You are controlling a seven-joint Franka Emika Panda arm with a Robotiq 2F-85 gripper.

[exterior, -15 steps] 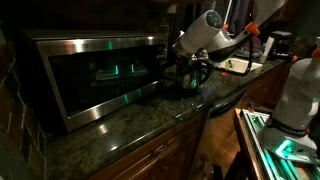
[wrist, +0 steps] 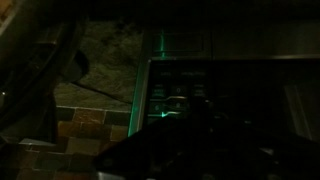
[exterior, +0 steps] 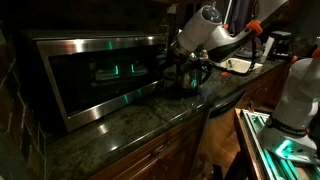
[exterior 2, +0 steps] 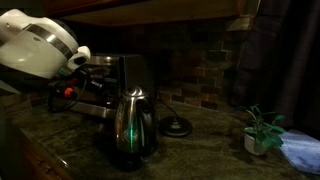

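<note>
A steel-framed microwave (exterior: 105,78) stands on the dark counter, its door facing the room. Its button panel (wrist: 170,100) shows dimly in the wrist view, with green light reflected along the edge. My gripper is a dark silhouette in front of this panel, shut, with nothing visible between its fingers. Whether it touches the microwave is too dark to tell. In exterior view 2 a shiny metal kettle (exterior 2: 132,125) stands upright on the counter, close to the arm and in front of the microwave.
A round black base (exterior 2: 175,126) lies behind the kettle, and a potted plant (exterior 2: 262,133) stands farther right beside a pale cloth (exterior 2: 300,150). Bare counter (exterior: 105,142) runs along the microwave's front. A sink (exterior: 236,64) lies beyond the arm.
The arm has shifted very slightly upward and toward the microwave side in exterior view 1. The microwave looks unchanged.
</note>
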